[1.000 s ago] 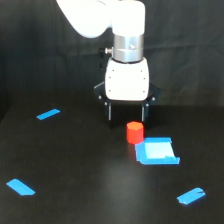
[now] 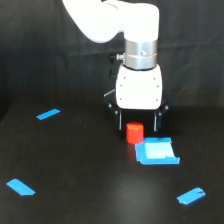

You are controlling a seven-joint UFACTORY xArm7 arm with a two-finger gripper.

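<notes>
A small red block (image 2: 134,132) sits on the black table, close to the upper left corner of a white square (image 2: 158,150) edged with blue tape. Above and just behind the block is my gripper (image 2: 138,124), pointing down from the white arm. Its dark fingers (image 2: 156,122) are spread wide, one to each side of the block, with gaps showing on both sides. Whether the fingertips reach down to the block's height is hard to tell.
Blue tape strips lie flat at the left (image 2: 48,114), the lower left (image 2: 20,187) and the lower right (image 2: 191,196). Otherwise the dark table is bare, with black cloth behind it.
My gripper has come lower and moved right, from behind and left of the red block to over it. The block and tape have stayed put.
</notes>
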